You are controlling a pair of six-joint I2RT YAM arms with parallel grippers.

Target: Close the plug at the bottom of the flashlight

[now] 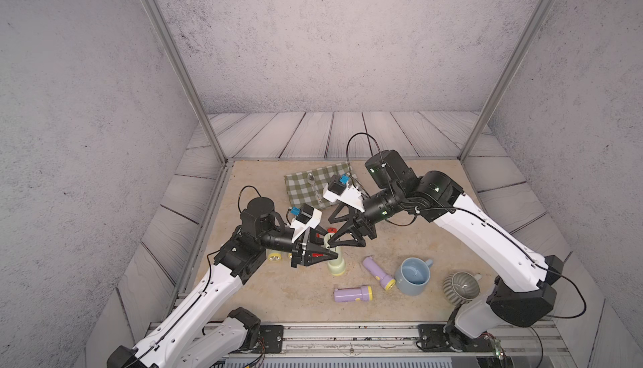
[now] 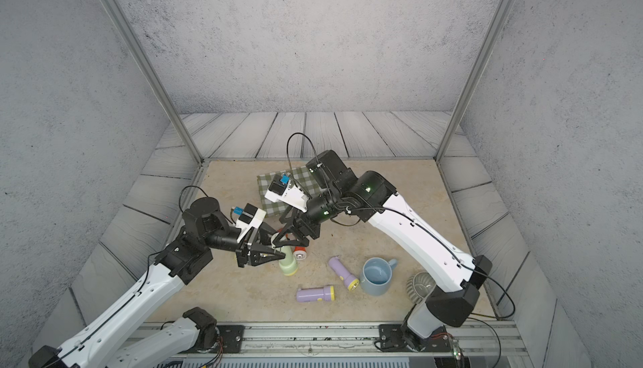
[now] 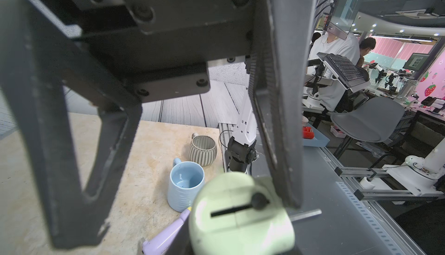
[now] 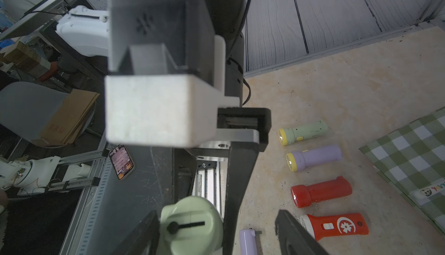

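Observation:
A pale green flashlight (image 1: 336, 265) stands about upright, yellow rim low and tail end up. My left gripper (image 1: 331, 246) is shut on it from the left. On its tail end (image 3: 238, 215), a dark slot with a round black spot at one side faces up. My right gripper is open, its fingers spread to either side of the tail end (image 4: 192, 231) in the right wrist view. In the top views the right fingers cover part of the flashlight's upper end. Whether they touch it, I cannot tell.
Two purple flashlights (image 1: 353, 294) and a blue mug (image 1: 412, 276) lie toward the front right, with a ribbed grey cup (image 1: 461, 287) beyond. Two red flashlights (image 4: 321, 192) lie below the arms. A checked cloth (image 1: 311, 184) is at the back.

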